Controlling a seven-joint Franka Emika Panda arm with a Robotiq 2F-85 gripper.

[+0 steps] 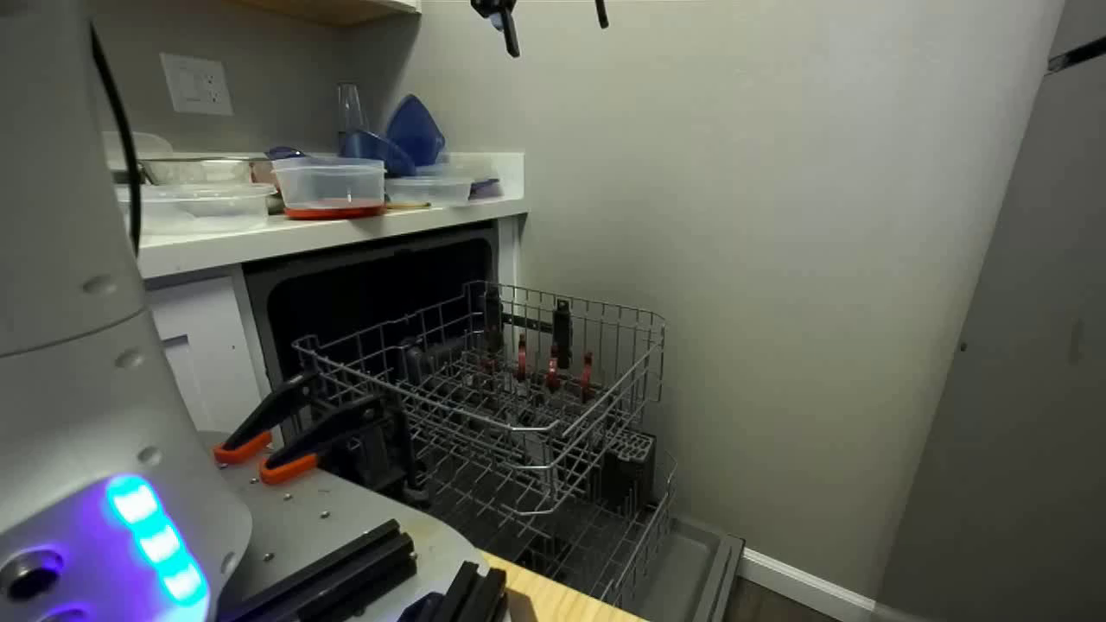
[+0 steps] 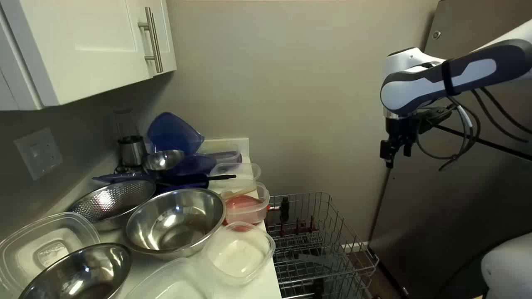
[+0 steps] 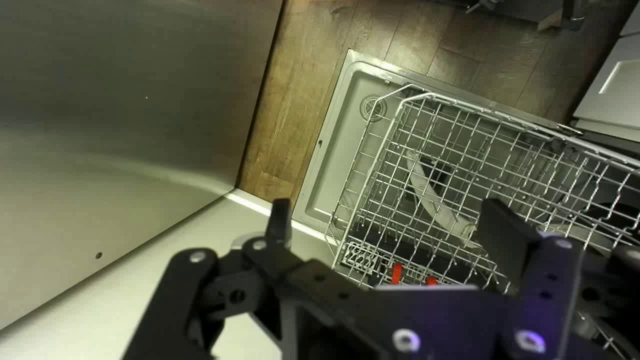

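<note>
My gripper is open, its two black fingers wide apart with nothing between them. It hangs high in the air, well above the pulled-out dishwasher rack [image 3: 480, 129] that shows beneath it in the wrist view. In exterior view 2 the gripper [image 2: 396, 149] points down on the right, clear of the wall and to the right of the rack [image 2: 349, 239]. Only its fingertips [image 1: 510, 33] enter exterior view 1, at the top edge. The upper rack [image 1: 612, 415] looks largely empty, with red clips [image 1: 554, 373] along its wall side.
On the counter [image 1: 238, 247] crowd steel bowls [image 2: 175, 221], a colander [image 2: 114, 199], clear plastic containers [image 2: 238, 251] and blue lids [image 2: 172, 133]. A white cabinet [image 2: 94, 45] overhangs it. The steel panel [image 2: 459, 209] stands at right. Orange-tipped clamps [image 1: 290, 468] grip the arm's base plate.
</note>
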